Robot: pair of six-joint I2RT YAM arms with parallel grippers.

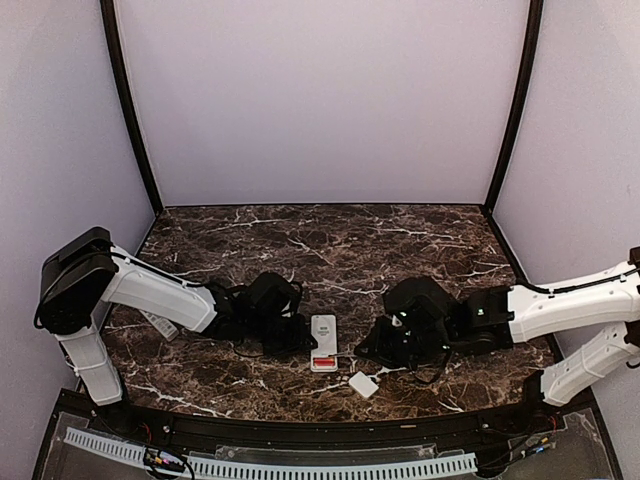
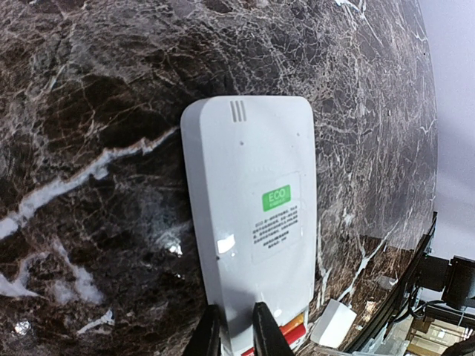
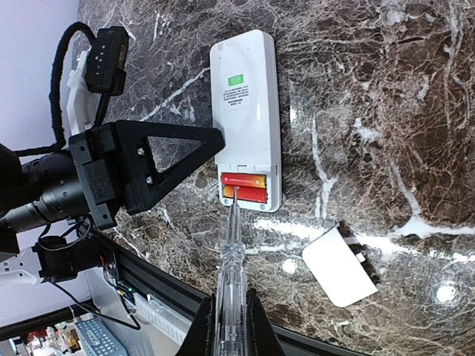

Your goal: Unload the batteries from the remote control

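Observation:
A white remote (image 1: pixel 323 330) lies face down, its battery bay open, with red-orange batteries (image 3: pixel 243 191) inside. My left gripper is at the remote's side, its fingertips on or beside the lower part of the body; how firmly they close is unclear. My right gripper is shut on a slim clear tool (image 3: pixel 231 271), whose tip reaches the batteries in the right wrist view. The removed white cover (image 3: pixel 338 267) lies beside the remote, toward the front right.
A second remote (image 1: pixel 160 322) lies at the far left, partly behind the left arm. The back of the marble table (image 1: pixel 330 240) is clear. Walls stand at the back and sides; the table's front edge is close to the cover.

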